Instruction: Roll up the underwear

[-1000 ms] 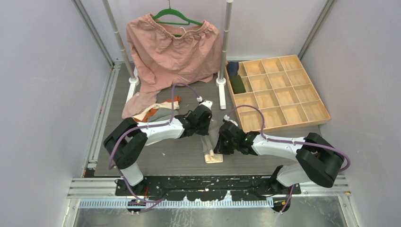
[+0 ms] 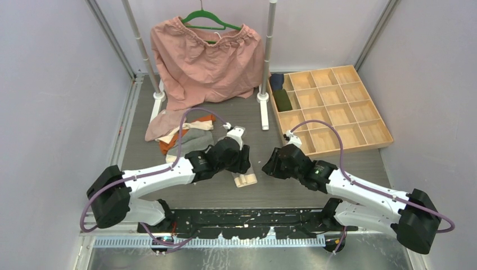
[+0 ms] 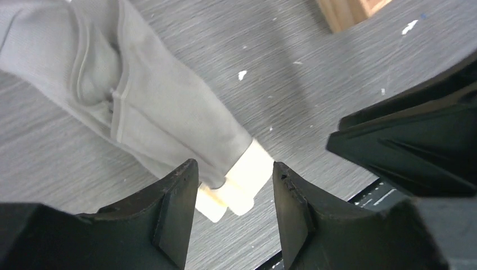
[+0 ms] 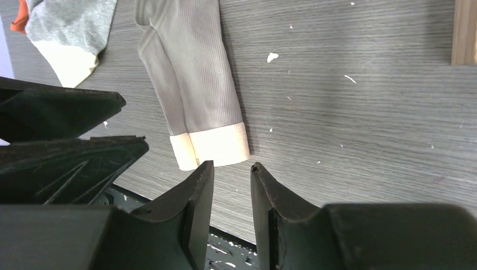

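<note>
The grey underwear (image 3: 197,107) lies folded into a long narrow strip on the table, its cream waistband (image 4: 219,145) toward the robot. From above, my left gripper (image 2: 246,162) and arm cover much of the strip. In the left wrist view, this left gripper is partly open over the waistband end, not clasping any cloth. My right gripper (image 2: 268,169) stands just right of the strip. Its fingers (image 4: 203,194) are a little apart in the right wrist view, with no fabric gripped and the waistband just beyond the tips.
Other clothes (image 2: 194,138) lie heaped at the left, below a pink garment (image 2: 208,62) on a green hanger. A wooden compartment box (image 2: 388,135) stands at the right, with two dark rolls in its left column. Bare table lies at the front left.
Both arms have drawn apart: the right gripper went right, off the strip, and the left shifted left. The waistband end sits slightly farther left and back than before.
</note>
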